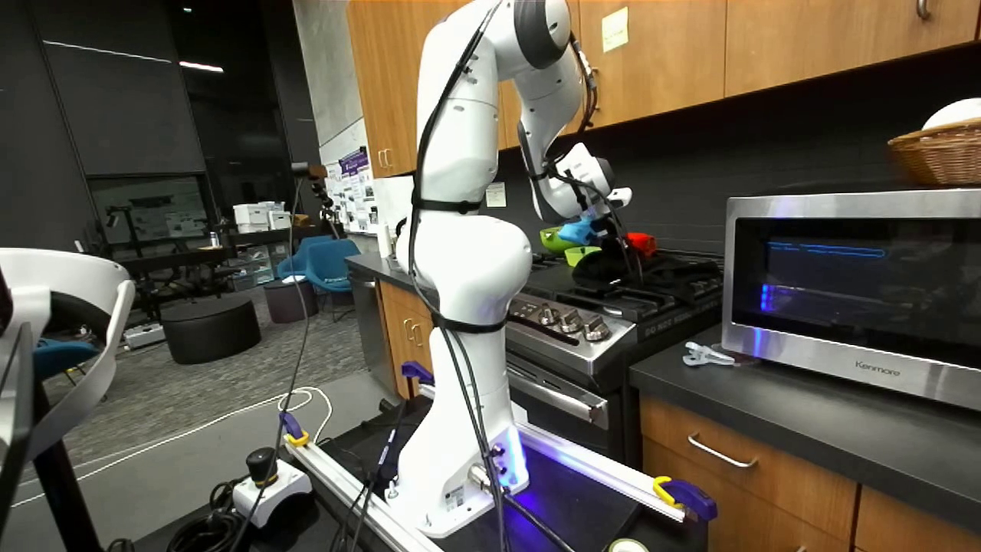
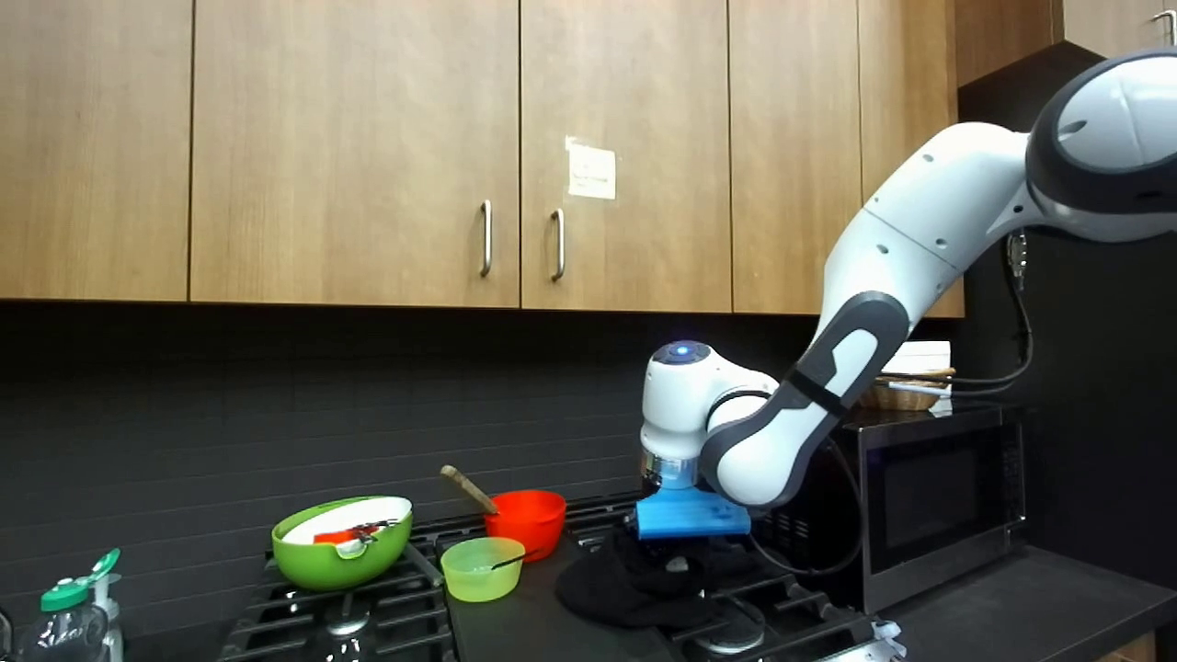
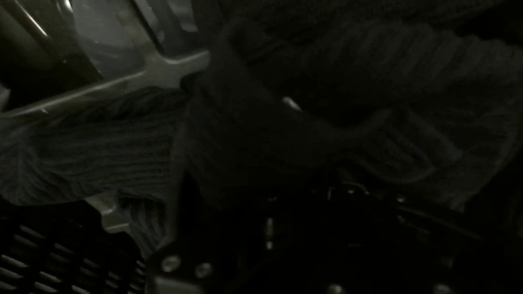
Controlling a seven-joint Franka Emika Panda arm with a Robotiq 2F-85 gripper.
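A black ribbed knit cloth (image 2: 612, 585) lies crumpled over the right part of the stove. In the wrist view the knit cloth (image 3: 98, 152) spreads across the left and upper right, with a raised dark fold close to the fingers. Pointing down at the cloth, my gripper (image 2: 675, 552) is shut, its lower end merging with the black fabric behind the light blue piece (image 2: 690, 515) on the wrist. The wrist view is too dark to make out the fingertips, and no fabric clearly shows between them.
Left of the cloth stand a red pot (image 2: 527, 524), a light green bowl (image 2: 469, 585) and a larger green bowl (image 2: 320, 564) holding a white dish. A microwave (image 2: 938, 496) stands to the right. Wooden cabinets (image 2: 353, 143) hang above. Black grates surround the cloth.
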